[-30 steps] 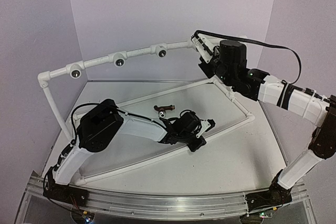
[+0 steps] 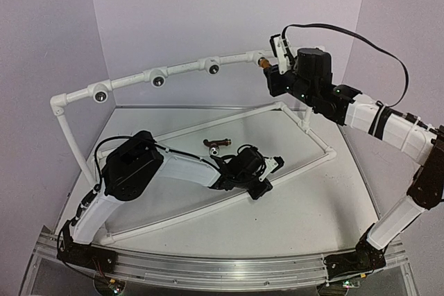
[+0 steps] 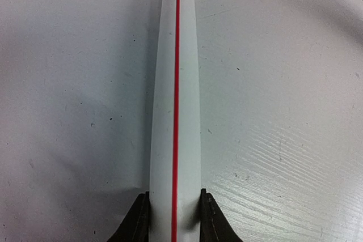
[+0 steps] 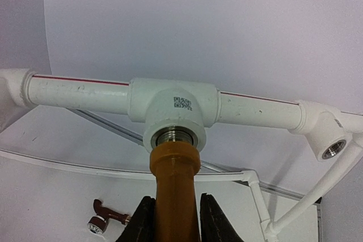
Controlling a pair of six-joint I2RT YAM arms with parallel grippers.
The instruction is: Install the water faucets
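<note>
An orange faucet is gripped by its body in my right gripper, with black fingers on both sides. Its far end is at the threaded mouth of a white tee; metal thread shows above its rim, and how deep it sits I cannot tell. From the top, this orange faucet is at the rightmost visible tee of the raised pipe. On the lower frame, my left gripper is shut around the white front pipe with the red stripe. A brown faucet lies on the floor panel.
Several other tees along the raised pipe have open sockets, such as the leftmost tee. The left arm stretches low across the frame, just in front of the brown faucet. The floor panel at front right is clear.
My right gripper has turned about its axis at the tee, its white bracket swinging from a left lean to nearly upright. The orange faucet shows more clearly now. The left arm is still.
</note>
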